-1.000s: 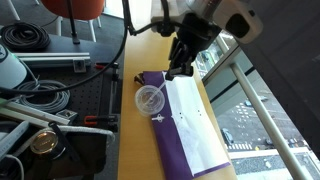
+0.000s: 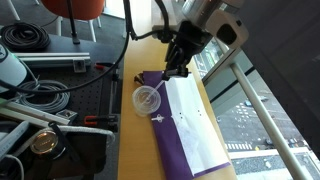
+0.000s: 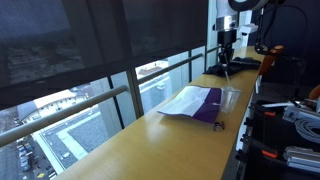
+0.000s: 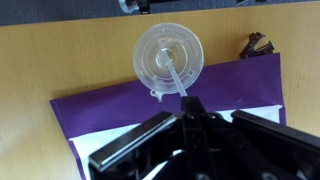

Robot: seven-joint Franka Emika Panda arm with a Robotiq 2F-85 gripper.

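A clear round cup (image 4: 168, 58) stands at the table's edge beside a purple-and-white cloth (image 4: 110, 105). In the wrist view, a thin white stick (image 4: 174, 72) slants from my fingertips down into the cup. My gripper is shut on the stick's upper end, above the cloth side of the cup. Exterior view 1 shows the gripper (image 2: 178, 72) over the cloth (image 2: 190, 120), with the stick reaching down to the cup (image 2: 147, 100). In exterior view 2 the cup (image 3: 229, 100) is faint. Any contents of the cup are hard to make out.
A small dark object (image 4: 257, 46) lies on the wood to the right of the cup. Black rails with cables (image 2: 88, 100) run along the table edge. Bare wooden tabletop (image 3: 135, 148) stretches away from the cloth, with windows beyond.
About a second ago the gripper and cup sat slightly further right in exterior view 1. Now both are slightly left of where they were a second ago. The cloth has stayed put.
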